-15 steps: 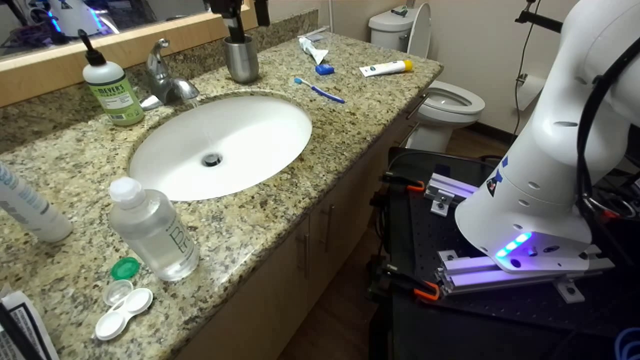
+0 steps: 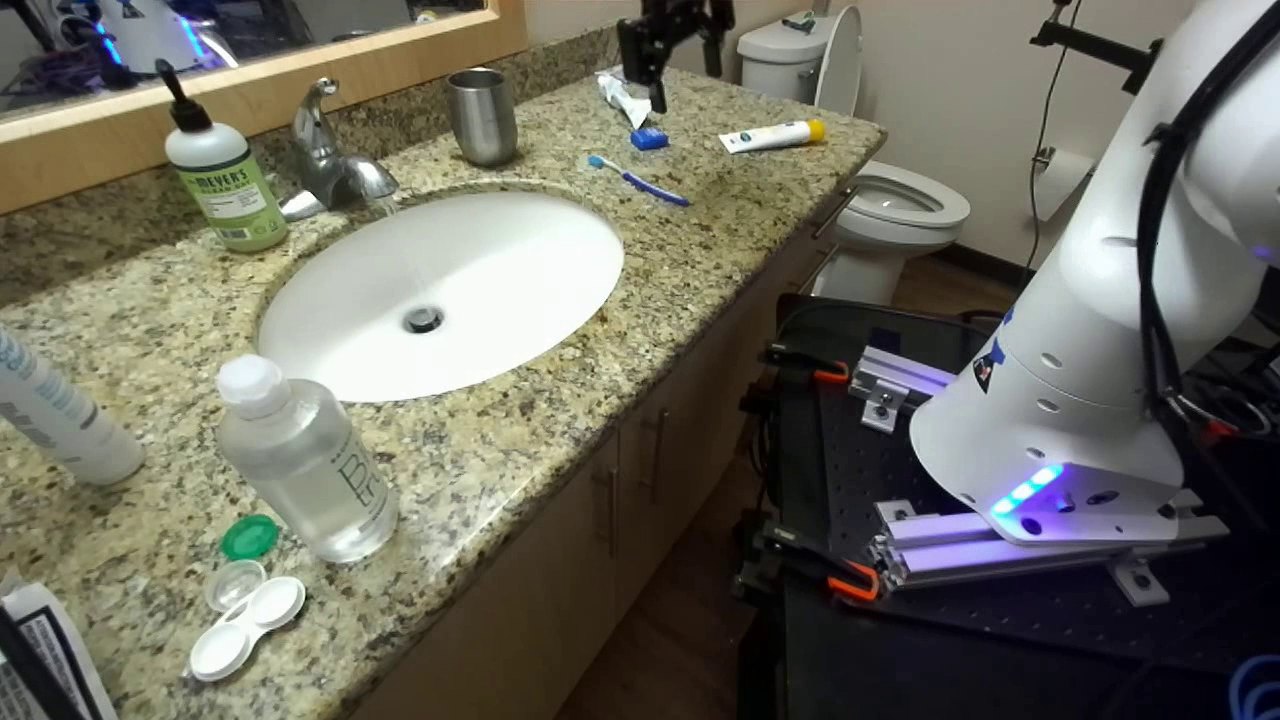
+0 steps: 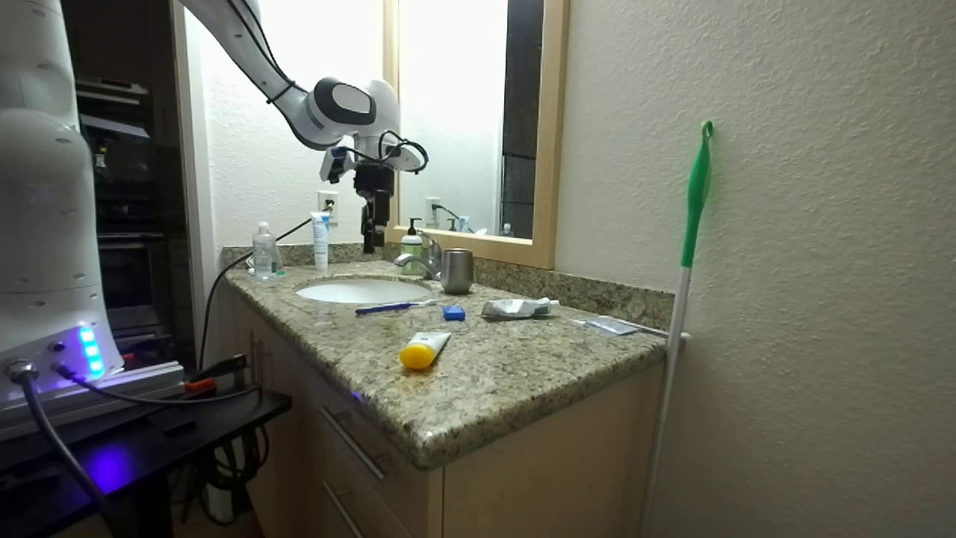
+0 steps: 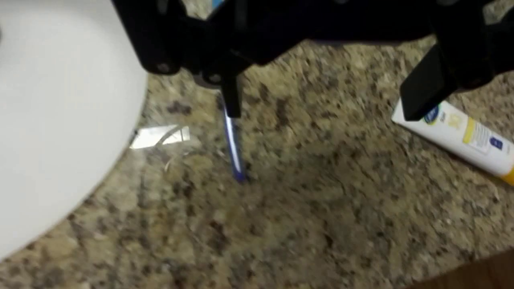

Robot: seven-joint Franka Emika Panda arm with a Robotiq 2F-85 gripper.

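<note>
My gripper is open with nothing between its fingers. In the first exterior view the gripper [image 2: 687, 82] hangs at the top edge, raised above the far counter. A blue toothbrush [image 2: 654, 187] lies flat right of the sink; in the wrist view its handle [image 4: 233, 144] runs down from behind the left finger. The white tube with a yellow cap [image 2: 774, 136] rests near the counter's end, and the right finger partly covers it in the wrist view. A steel cup [image 2: 482, 116] stands upright by the faucet. Close by are a small blue box [image 2: 649, 139] and a crumpled white tube [image 3: 520, 308].
The white sink [image 2: 468, 288] opens in the granite counter. Beside it stand the faucet [image 2: 342, 168], a green soap bottle [image 2: 230, 180] and a clear bottle [image 2: 312, 468]. A contact lens case [image 2: 246, 626] lies at the near end. Bare counter surrounds the toothbrush.
My gripper has moved away from above the steel cup, toward the counter's far right end. The cup, toothbrush, tubes and blue box have stayed in place.
</note>
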